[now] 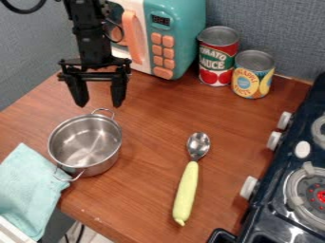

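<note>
My gripper (99, 95), black, hangs at the upper left with its two fingers apart and nothing between them, above and behind a steel pot (84, 142) with handles. A spoon with a pale yellow handle (187, 190) lies on the wooden table (152, 190) right of the pot. Two cans stand at the back: a tomato can (218, 62) and a shorter can (253, 76).
A teal microwave (183, 28) stands at the back behind my arm. A black stove (292, 209) fills the right side. A light blue cloth (28, 185) lies at the front left. The table's middle has the spoon lying on it.
</note>
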